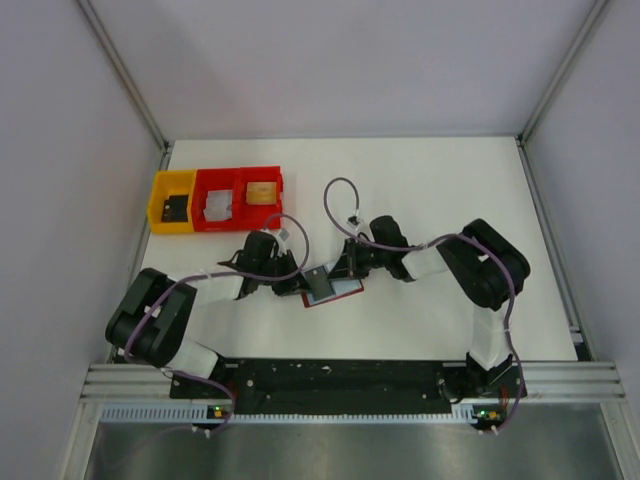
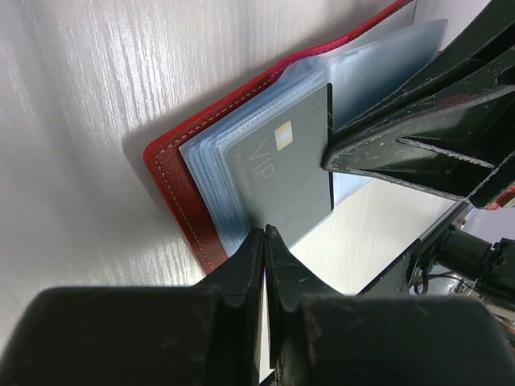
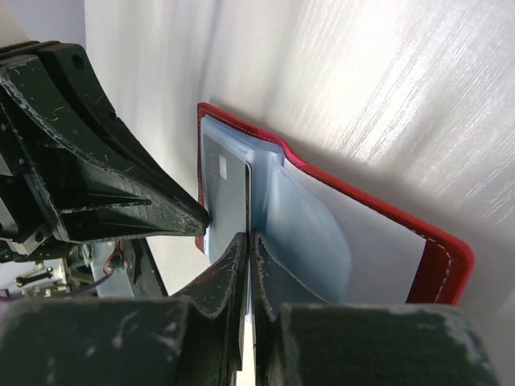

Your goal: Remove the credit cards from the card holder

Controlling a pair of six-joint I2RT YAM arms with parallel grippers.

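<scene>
The card holder [image 1: 346,289] lies open on the table, red outside with clear sleeves. A grey card marked VIP sits in a sleeve on its left half; the same card [image 3: 224,178] shows its long edge in the right wrist view. My left gripper is shut, its tips against the card's near side, and nothing shows between them. My right gripper is shut at the card's inner edge, near the holder's middle. Whether that thin edge is pinched between its tips cannot be made out.
At the back left stand a yellow bin [image 1: 171,186] with dark items and red bins [image 1: 238,178] holding white and tan items. The table [image 1: 440,180] is clear behind and to the right of the holder.
</scene>
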